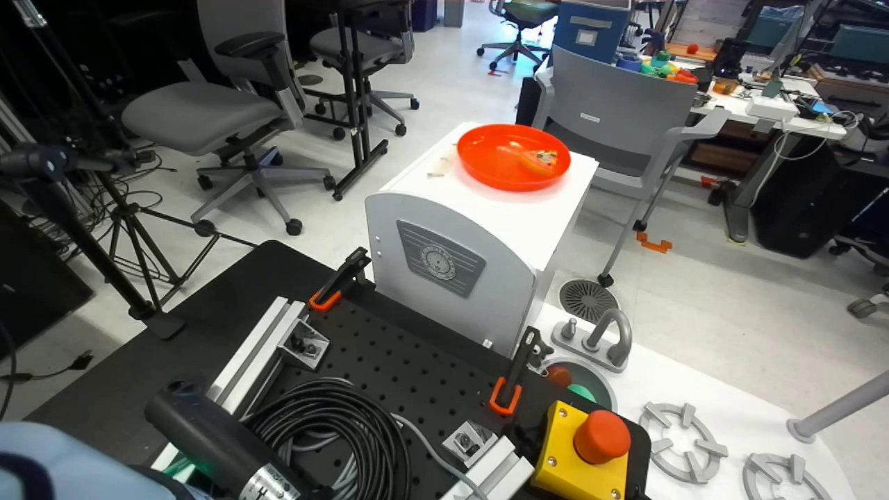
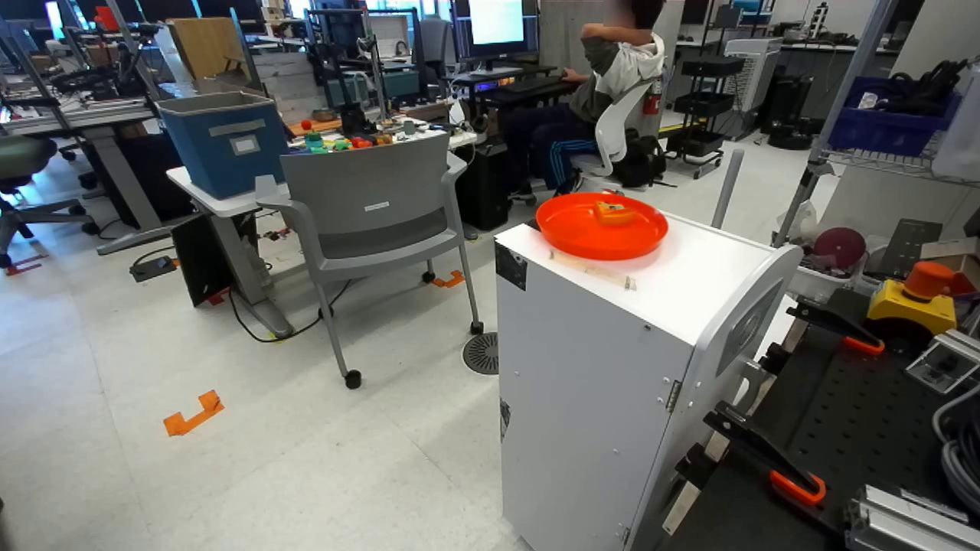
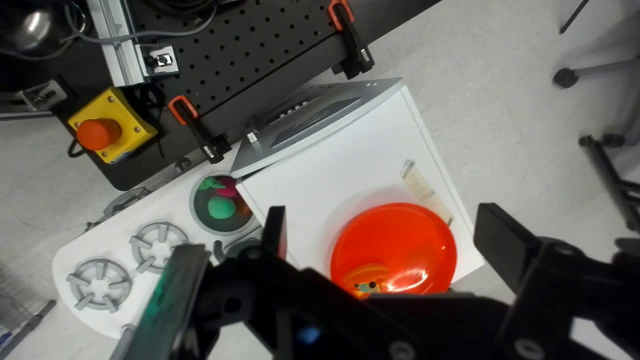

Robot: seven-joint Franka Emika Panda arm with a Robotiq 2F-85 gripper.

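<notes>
An orange-red plate (image 1: 500, 171) rests on the white cabinet top (image 1: 467, 204), with a small orange piece like a pizza slice (image 1: 539, 161) lying in it. From the wrist view, the plate (image 3: 411, 240) is below my gripper, whose fingers stand wide apart with nothing between them. One finger (image 3: 274, 231) is left of the plate and the other (image 3: 504, 246) is right of it. Part of the slice (image 3: 366, 283) and the plate's lower edge are hidden by the gripper body. Neither exterior view shows the gripper.
A toy sink (image 3: 222, 204) holding green and reddish items adjoins the cabinet, with grey burners (image 3: 159, 246) and a faucet (image 1: 612, 333) near it. On the black perforated table are clamps (image 1: 517, 375), a yellow box with a red button (image 1: 583, 454) and coiled cable (image 1: 342, 433).
</notes>
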